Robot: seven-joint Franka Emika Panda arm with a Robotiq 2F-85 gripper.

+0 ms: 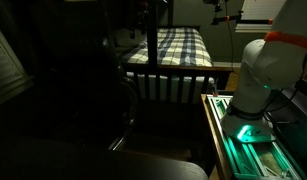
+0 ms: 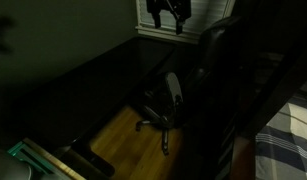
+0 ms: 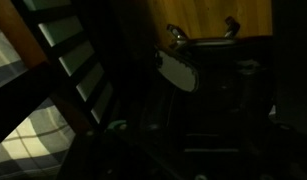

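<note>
The room is very dark. In exterior view 2 my gripper shows as a black silhouette against the window blinds, fingers pointing down and spread apart, so it stands open. Nothing can be made out between them. Under it and beyond the dark desk is a black office chair. Looking down, the wrist view holds dark chair parts, a pale oval patch and metal-looking legs. The gripper's fingers cannot be picked out there.
A bed with a checked cover stands behind a slatted rail. Wooden floor shows by the chair. My arm's base is on a stand at the right.
</note>
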